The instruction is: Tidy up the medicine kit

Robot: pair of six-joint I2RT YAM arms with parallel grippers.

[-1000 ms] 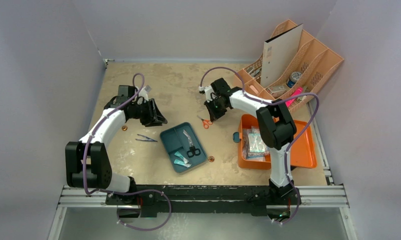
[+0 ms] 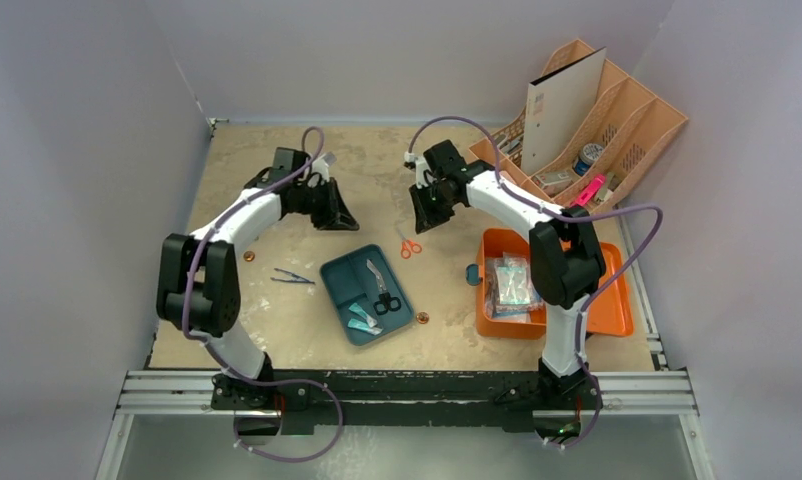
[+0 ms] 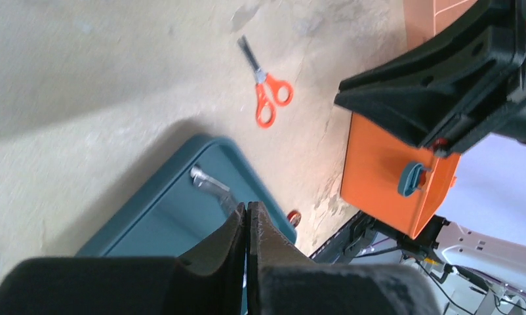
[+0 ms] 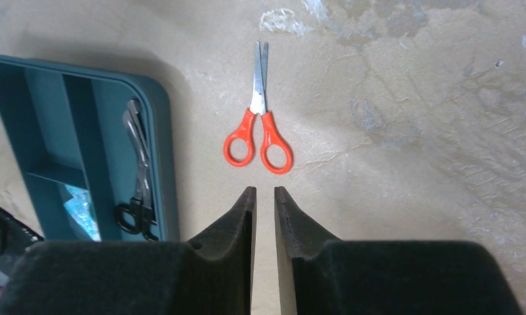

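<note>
Orange-handled scissors (image 2: 409, 245) lie flat on the table to the right of the teal tray (image 2: 337, 280), handles towards the front. In the right wrist view the scissors (image 4: 267, 131) lie apart from my right gripper, whose fingers are part open with nothing between them. Inside the tray are black-handled scissors (image 2: 381, 285) and small teal packets (image 2: 363, 318) in another compartment. My left gripper is shut over the tray's far side, nothing showing between its fingers. Blue tweezers (image 2: 294, 277) lie left of the tray.
An orange box (image 2: 489, 327) with clear packets (image 2: 514, 288) stands open on the right, lid folded out. Behind it is a peach organizer (image 2: 657, 120). A small brown disc (image 2: 422, 318) lies beside the tray, another disc (image 2: 249, 256) far left.
My left gripper has moved right and back, and its fingers have closed. The right gripper has drawn slightly back and up from the orange scissors, which now lie turned a little and shifted left.
</note>
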